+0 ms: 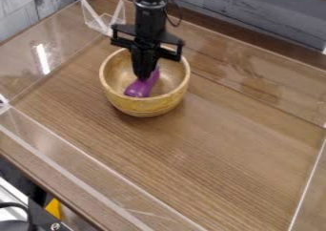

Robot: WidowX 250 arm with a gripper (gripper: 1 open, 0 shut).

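Observation:
A yellow bowl (145, 104) sits on the wooden table with a purple object (141, 85) lying inside it. My black gripper (147, 61) hangs over the back part of the bowl, its tip just above the purple object's upper end. The fingers look close together; whether anything is between them is hard to make out.
The wooden table (230, 139) is bare to the right and in front of the bowl. A clear plastic item (103, 17) stands at the back left, near the table's edge.

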